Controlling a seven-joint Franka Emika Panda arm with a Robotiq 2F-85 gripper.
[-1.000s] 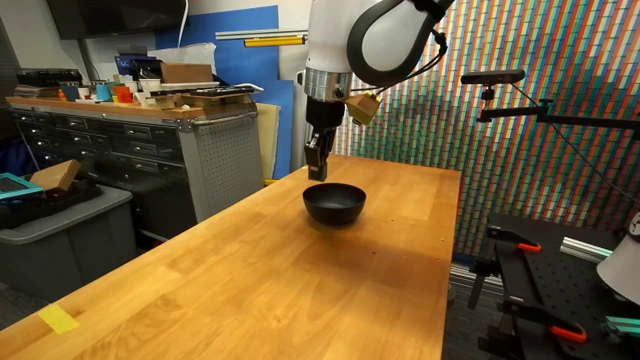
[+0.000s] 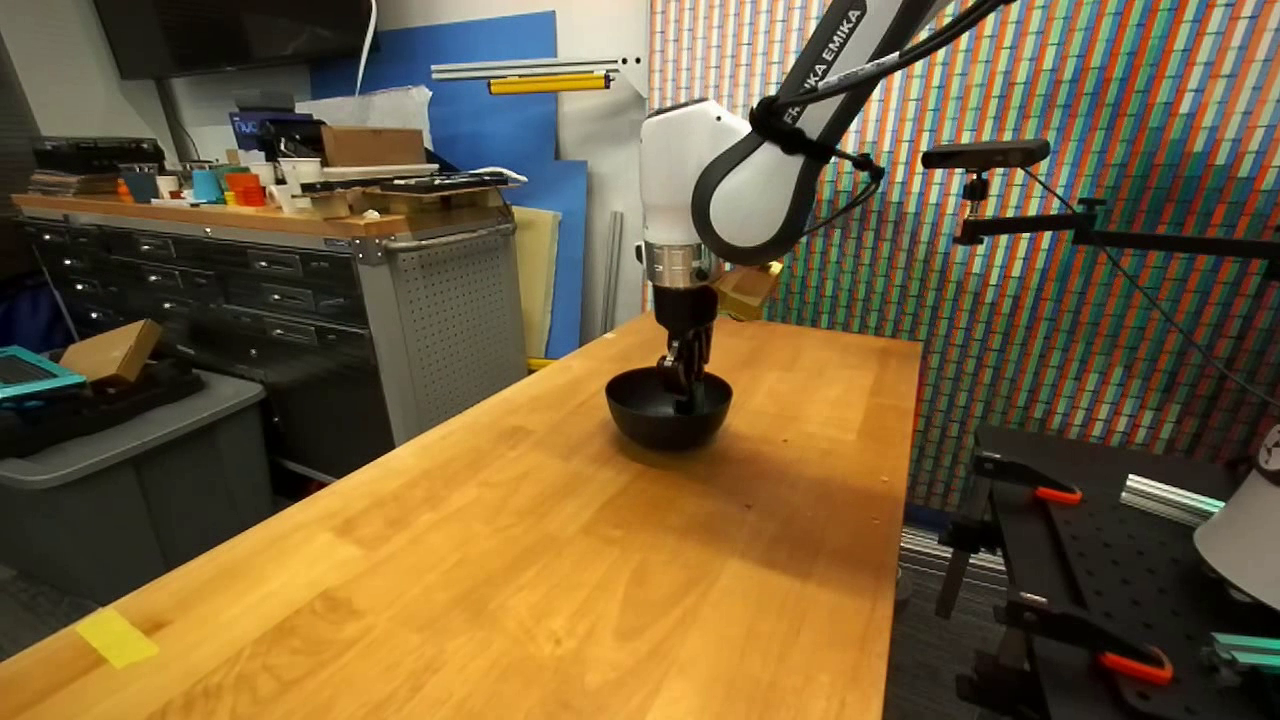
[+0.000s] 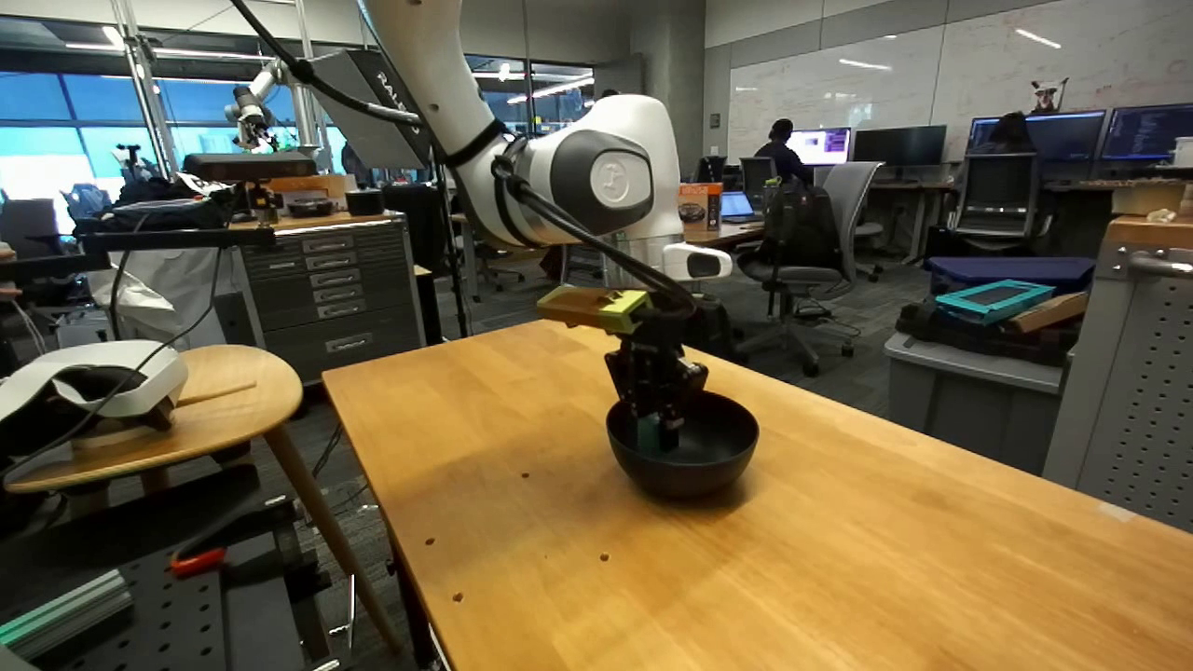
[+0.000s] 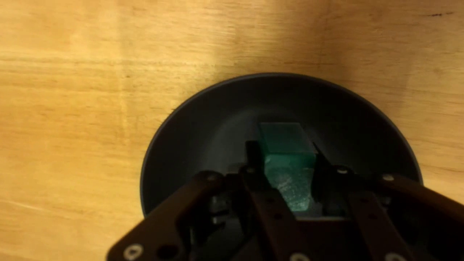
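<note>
A black bowl (image 2: 654, 426) stands upright on the wooden table. My gripper reaches down inside it, shut on a green translucent block (image 4: 289, 180). In the wrist view the block sits between the two fingers, with the dark bowl wall around it. From the second exterior view, the block (image 3: 649, 434) shows as a greenish patch at the fingertips, below the level of the bowl's (image 3: 693, 475) far rim. Whether the block touches the bowl's bottom cannot be told.
Bare wood makes up the rest of the table (image 2: 516, 564), apart from a strip of yellow tape (image 2: 116, 637) at its near left corner. A dark cart with clamps (image 2: 1080, 576) stands off the table's right side.
My arm has come down and away from the first exterior camera, from above the bowl's near left side into the bowl. The bowl has stayed in place.
</note>
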